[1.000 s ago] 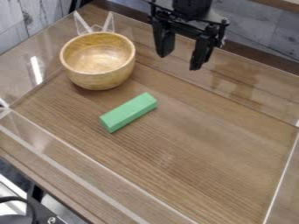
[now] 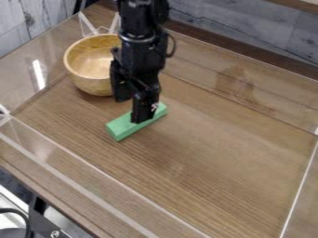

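Observation:
My gripper (image 2: 132,98) is a black arm end reaching down from the top of the camera view, open, with its fingers just above a green block (image 2: 136,123). The block lies diagonally on the wooden table (image 2: 218,158); whether the fingers touch it is hard to tell.
A large tan bowl (image 2: 89,62) stands directly to the left of the arm, close beside it. The right and front of the table are clear. Raised walls edge the table, and a black cable (image 2: 13,216) shows at the lower left.
My gripper has moved down and toward the front left, from the upper right to just over the green block. The block and bowl look unmoved.

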